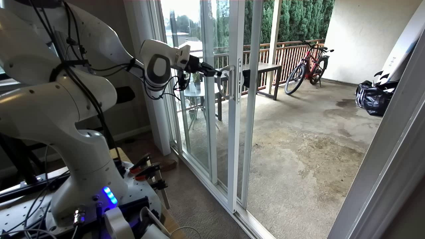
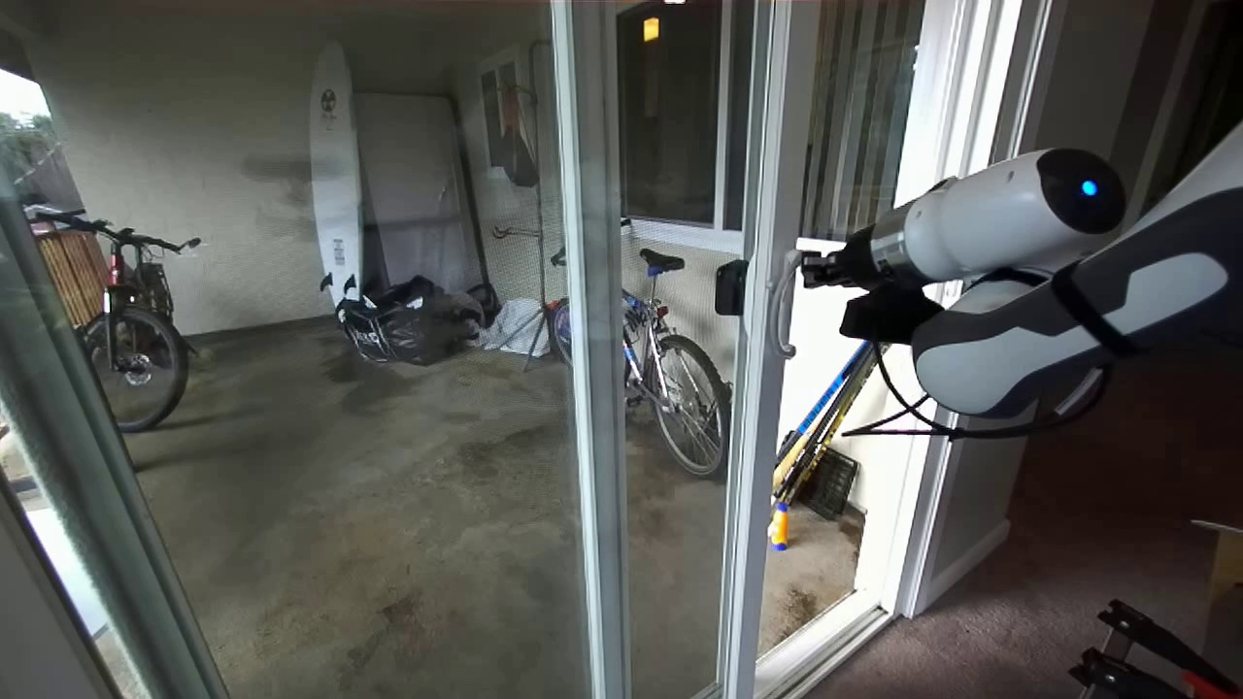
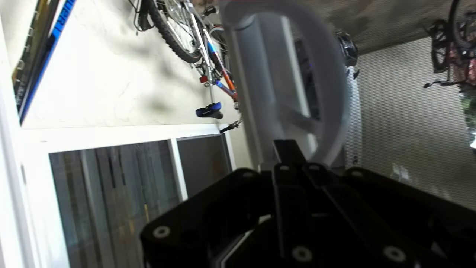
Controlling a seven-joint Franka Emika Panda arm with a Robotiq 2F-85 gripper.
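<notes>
A glass sliding door with a white frame stands partly open. A pale loop handle is fixed to its edge. In the wrist view this handle curves just beyond my fingertips. My gripper is at the upper end of the handle, on the room side, with its fingers together. Exterior view 2 also has the gripper close against the handle. In the wrist view the gripper is shut and nothing shows between its fingers. Whether the tips touch the handle I cannot tell.
Outside, the patio floor is mostly clear. A red bicycle and a black bag stand farther out. The door track runs along the floor. Clamps sit on the robot's table edge.
</notes>
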